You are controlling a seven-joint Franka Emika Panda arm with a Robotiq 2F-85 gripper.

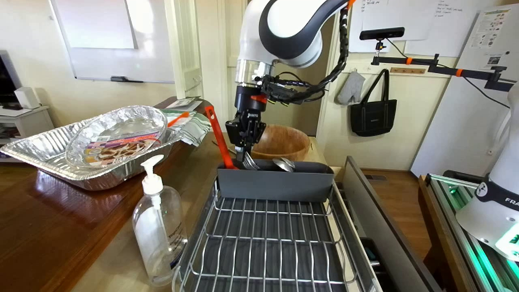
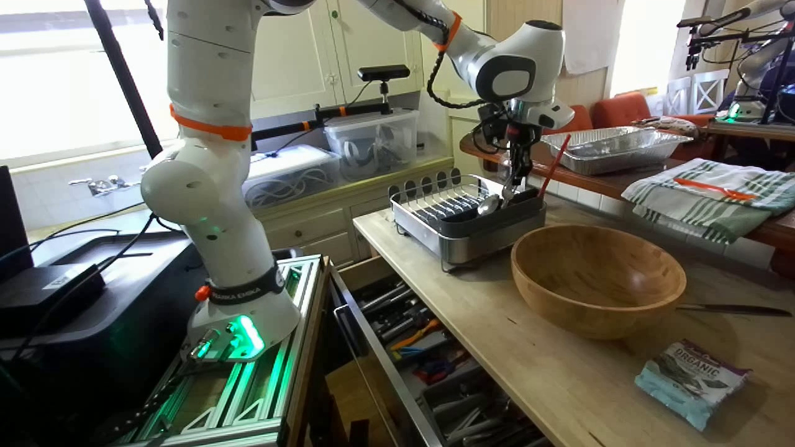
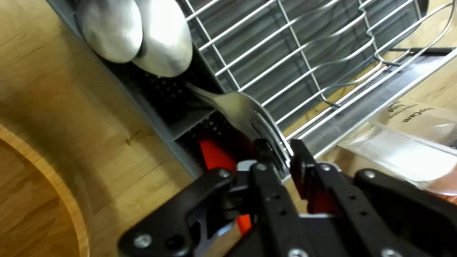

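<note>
A silver fork (image 3: 240, 109) leans in the dark utensil holder (image 3: 147, 105) of the dish rack, its tines up. In the wrist view, my gripper has its two black fingers on either side of the tines. The fingers stand part open, with the fork's tines between them; whether both pads touch the metal is hard to see. Two spoons (image 3: 165, 38) lean in the neighbouring compartment. A red-handled utensil (image 1: 219, 136) stands upright in the holder, close beside my gripper in the first exterior view.
The wire dish rack (image 1: 265, 238) is empty of dishes. A wooden bowl (image 2: 596, 279) sits on the counter beside it, with a snack packet (image 2: 693, 382) nearby. A pump bottle (image 1: 159, 233) flanks the rack. Below the counter, a utensil drawer (image 2: 436, 357) is pulled out.
</note>
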